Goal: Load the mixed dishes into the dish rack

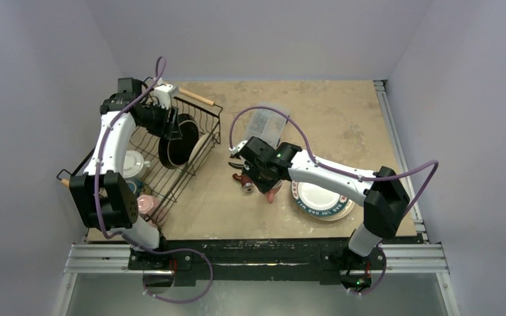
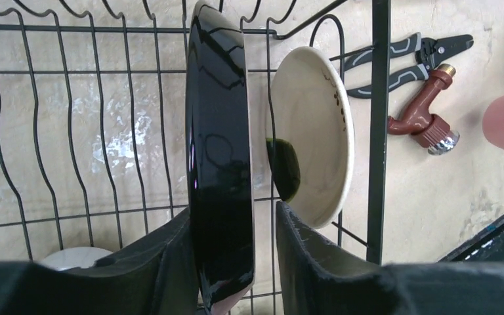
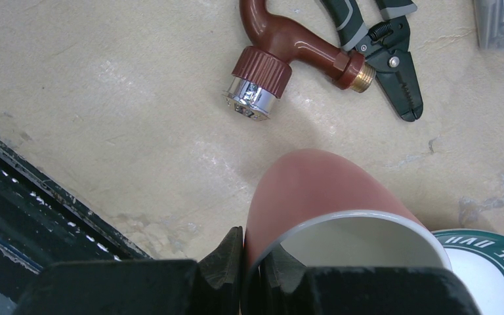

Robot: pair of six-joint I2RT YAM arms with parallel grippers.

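Observation:
The wire dish rack (image 1: pixel 165 184) holds a black bowl (image 2: pixel 218 131), standing on edge, a cream plate (image 2: pixel 312 131) beside it, and cups at the near end. My left gripper is over the rack with its fingers either side of the black bowl; whether they touch it is unclear. My right gripper is shut on the rim of a pink cup (image 3: pixel 315 177) over the front middle of the table. Plates with a green patterned rim (image 1: pixel 333 210) lie beside that cup.
A brown tap (image 3: pixel 282 39) and wire strippers (image 3: pixel 400 85) lie between rack and cup, with a clear plastic box (image 1: pixel 260 122) behind. The table's back right is clear.

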